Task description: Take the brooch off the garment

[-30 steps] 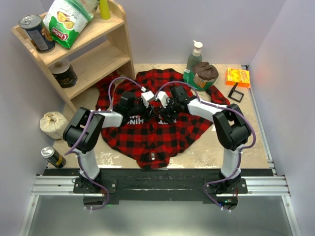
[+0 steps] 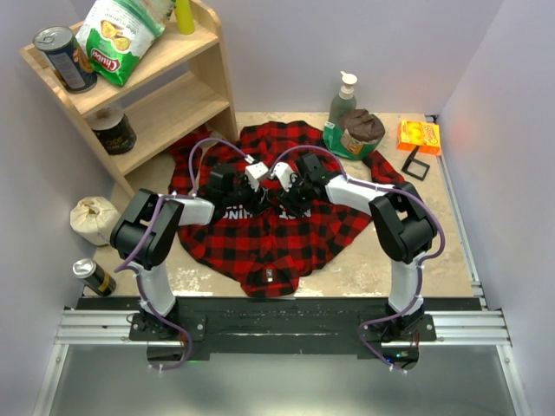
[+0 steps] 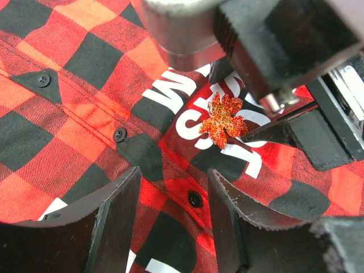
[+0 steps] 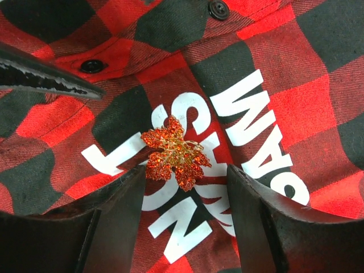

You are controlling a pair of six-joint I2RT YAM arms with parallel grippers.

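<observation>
The brooch (image 4: pixel 176 153), an orange-red glittery leaf shape, lies on the white lettering of the red and black checked garment (image 2: pixel 260 247). In the right wrist view my right gripper is open, its fingertips apart with the brooch between and just ahead of them. From the left wrist view, one right finger (image 3: pixel 273 133) reaches the edge of the brooch (image 3: pixel 224 119); whether it touches is unclear. My left gripper stands open over the button strip beside the brooch, with nothing between its fingers. Seen from above, the arms hide the brooch.
Both grippers are close together over the garment's middle. A wooden shelf (image 2: pixel 186 95) with cans and a bag stands at the back left. Behind the garment are a pump bottle (image 2: pixel 343 104) and a green bag (image 2: pixel 351 143). An orange box (image 2: pixel 419 137) lies at the right.
Over the last second the right arm has shifted slightly to the left at its elbow. The left gripper has drawn back a little to the left. The garment lies as before.
</observation>
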